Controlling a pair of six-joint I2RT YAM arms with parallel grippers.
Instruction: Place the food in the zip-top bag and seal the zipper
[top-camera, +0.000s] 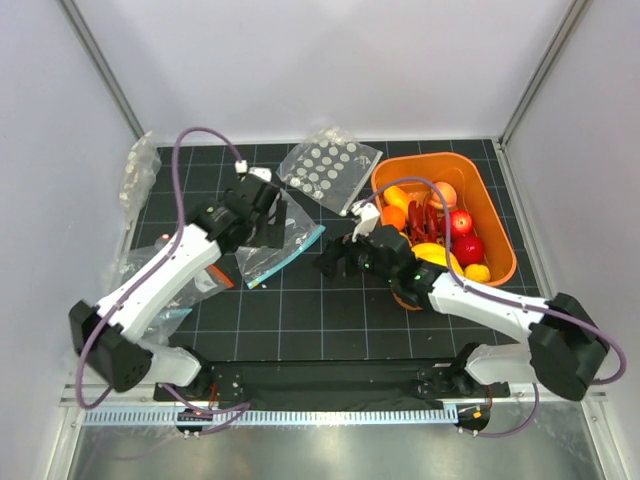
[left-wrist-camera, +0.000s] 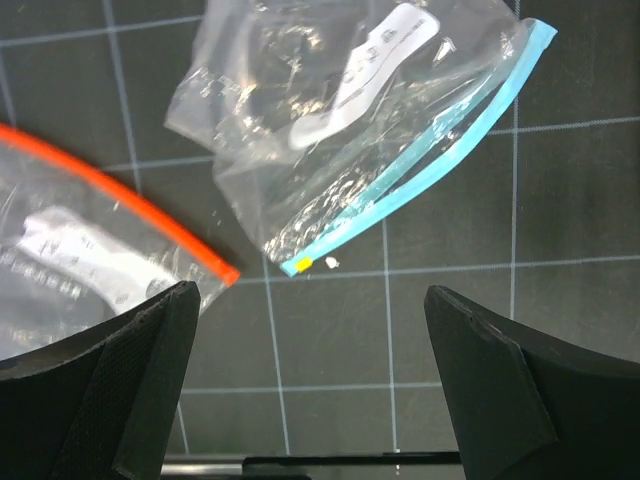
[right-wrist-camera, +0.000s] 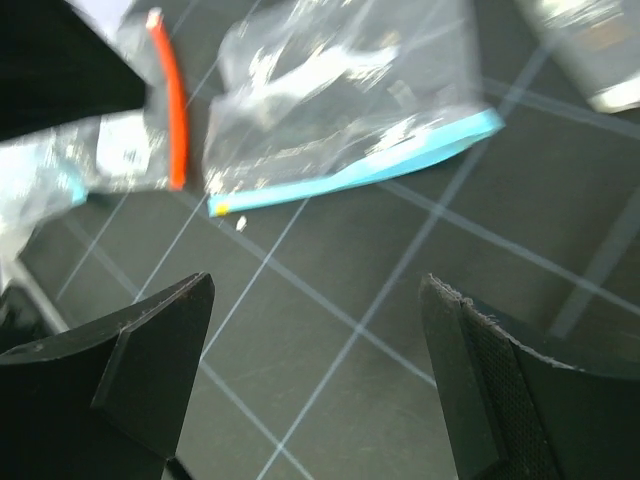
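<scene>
A clear zip bag with a light-blue zipper (left-wrist-camera: 350, 120) lies flat in the middle of the dark gridded mat, beside an orange-zipper bag (left-wrist-camera: 80, 250). My left gripper is open above them, empty. My right gripper hangs open and empty to the right of the blue-zipper bag, low and facing it. The food sits in an orange bin (top-camera: 500, 230) on the right: red peppers, a red apple (top-camera: 460, 223), orange and yellow pieces, partly hidden by the right arm.
A dotted clear bag (top-camera: 325, 165) lies at the back, and more bags lie along the left edge. The front-middle of the mat (top-camera: 290, 325) is clear, apart from small specks near the blue zipper.
</scene>
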